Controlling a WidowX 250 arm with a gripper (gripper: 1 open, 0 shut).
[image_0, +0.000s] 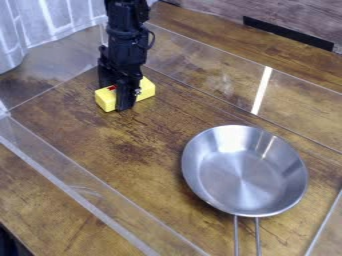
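A yellow block, which looks like a sponge, lies on the brown wooden table in the upper left of the camera view. The black gripper comes down from the top of the view onto the block, its fingers around it and shut on it. The dark fingers hide part of the block.
A steel pan with its handle toward the front edge sits at the right. The wood between block and pan is clear, as is the front left. Clear plastic panels or sheeting line the left side.
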